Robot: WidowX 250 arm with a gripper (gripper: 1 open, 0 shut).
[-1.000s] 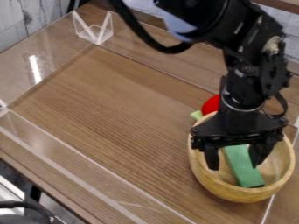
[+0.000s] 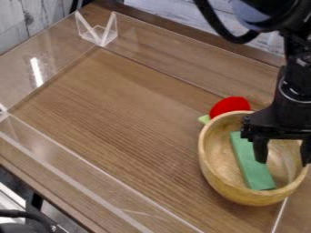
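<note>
My black gripper (image 2: 275,136) reaches down from the upper right into the right side of a wooden bowl (image 2: 219,173). Inside the bowl a green rectangular block (image 2: 252,166) lies lengthwise, left of the gripper's lower end. I cannot tell whether the fingers are open or shut, or whether they touch the block.
A red round object (image 2: 231,106) with some light green beside it sits just behind the bowl. A clear wire-like holder (image 2: 97,29) stands at the upper left. The wooden table (image 2: 109,118) is bare on the left and centre.
The gripper has moved to the right, off the middle of the bowl, uncovering more of the green block, which still lies about where it did in the bowl.
</note>
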